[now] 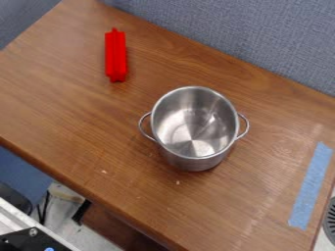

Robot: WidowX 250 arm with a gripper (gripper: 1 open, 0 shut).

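A red elongated object (116, 56) lies upright in the picture on the wooden table (72, 118), toward the back left. A steel pot (193, 132) with two wire handles stands right of centre, empty as far as its inside shows. No gripper can be made out in the camera view.
A strip of blue tape (311, 184) runs along the right of the table. Grey padded panels (249, 29) border the back. Dark equipment and cables sit off the table's lower left edge, and part of a round metal thing shows at the right edge. The table's left half is mostly clear.
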